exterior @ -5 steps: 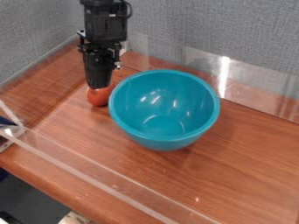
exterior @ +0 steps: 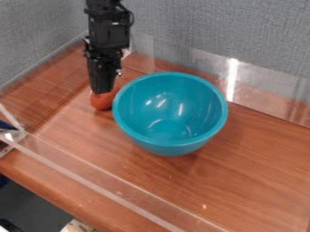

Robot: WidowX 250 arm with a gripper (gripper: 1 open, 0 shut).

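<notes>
My black gripper (exterior: pixel 103 82) hangs at the upper left with its fingers pointing down, just above a small red-orange round object (exterior: pixel 101 101) on the wooden table. The fingers look shut, with nothing visible held between them. A large turquoise bowl (exterior: pixel 171 118) sits right of the red object, partly hiding it.
Grey walls (exterior: pixel 230 36) line the back and left, with a clear strip along the back. The wooden table (exterior: pixel 242 181) is bare to the right and in front. A dark and silver item (exterior: pixel 11 131) sits at the left edge.
My gripper has turned slightly over the red object. The bowl and the red object look unmoved.
</notes>
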